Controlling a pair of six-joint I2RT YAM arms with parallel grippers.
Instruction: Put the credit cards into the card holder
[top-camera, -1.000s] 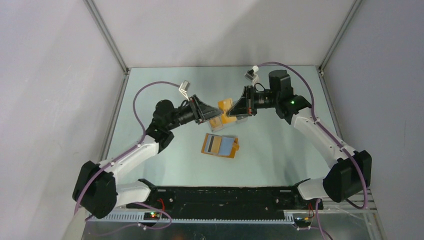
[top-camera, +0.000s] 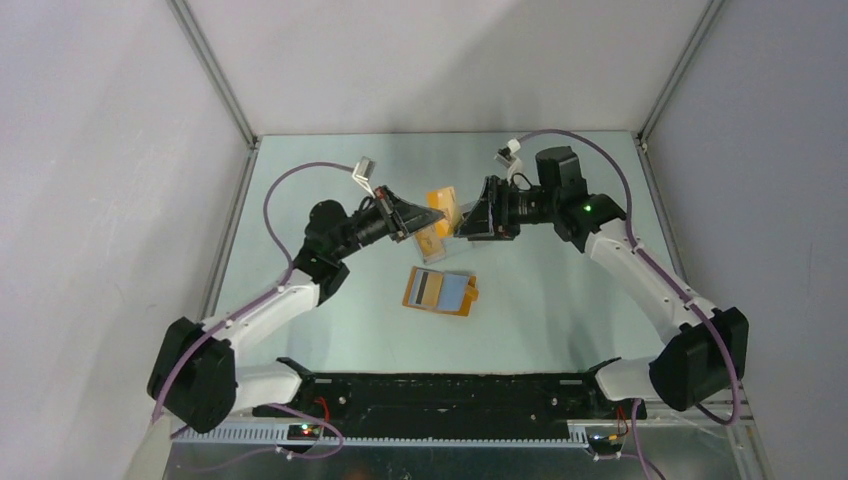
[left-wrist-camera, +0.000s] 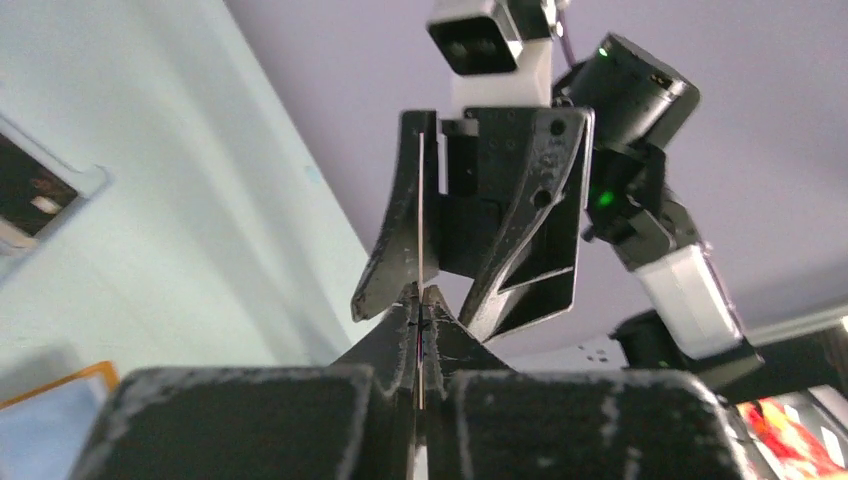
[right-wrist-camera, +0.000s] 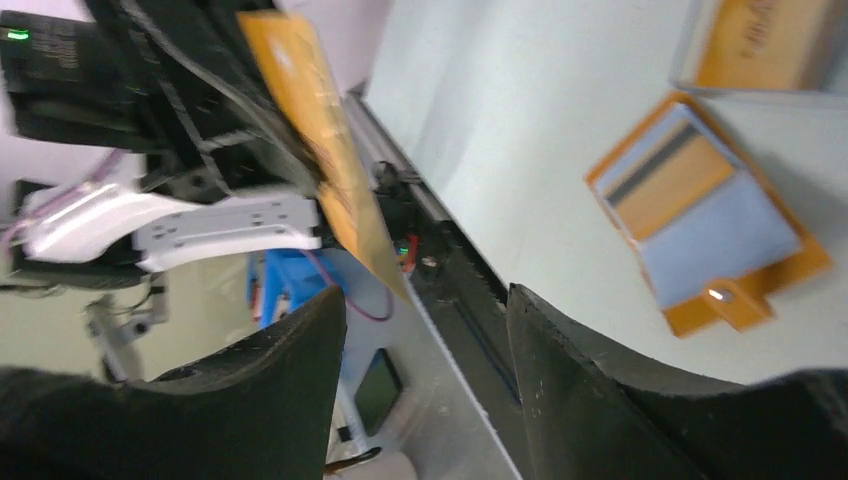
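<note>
An orange card (top-camera: 442, 208) is held up between the two arms, with my left gripper (top-camera: 440, 217) shut on it. In the left wrist view the card (left-wrist-camera: 420, 200) shows edge-on as a thin line rising from the fingertips. The right wrist view shows the card's orange face (right-wrist-camera: 345, 180), somewhat blurred. My right gripper stands open close to the card, its fingers apart and nothing between them. Nearer the front lies the card holder (top-camera: 456, 292), orange-edged with blue, tan and dark bands (right-wrist-camera: 715, 230).
Behind the holder, partly under the left gripper, sits a clear tray (top-camera: 430, 262) with an orange piece (right-wrist-camera: 765, 45) inside. The two grippers are very near each other. The pale table (top-camera: 345, 340) is otherwise bare on both sides.
The right gripper's fingers have spread apart from their shut pose. The left gripper has shifted slightly left and up in the picture, and the card has gone with it.
</note>
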